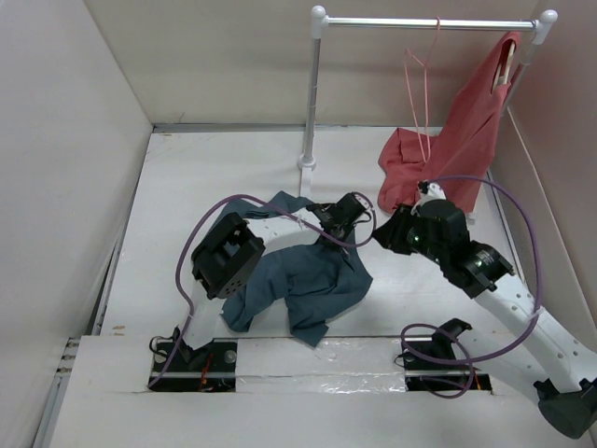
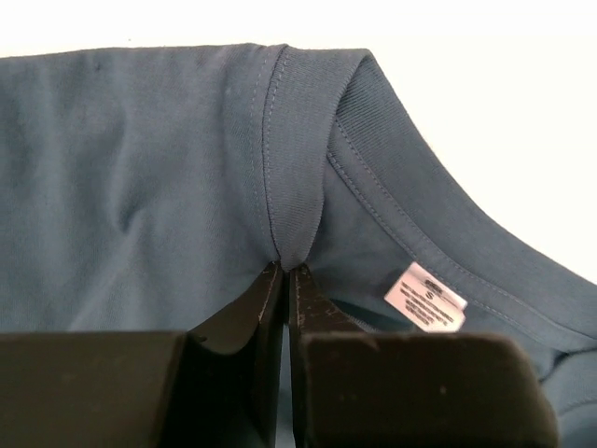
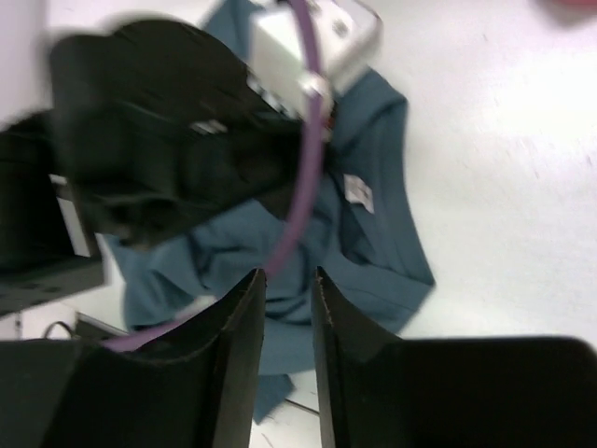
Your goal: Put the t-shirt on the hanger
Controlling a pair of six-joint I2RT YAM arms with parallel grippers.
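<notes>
A dark grey-blue t shirt [image 1: 308, 289] lies crumpled on the white floor below the rack. My left gripper is down on it with its fingertips together at a folded hem near the collar and a white label; the shirt runs into the fingertips. My right gripper [image 1: 392, 233] hangs right of the shirt; in the right wrist view its fingertips [image 3: 326, 299] show a narrow gap with nothing clearly held. An empty pink hanger [image 1: 424, 103] hangs from the rail.
The metal rack [image 1: 420, 22] spans the back. A red garment [image 1: 471, 121] hangs at its right end and pools on the floor. Bare floor [image 1: 187, 163] shows at the back left. Purple cables loop around both arms.
</notes>
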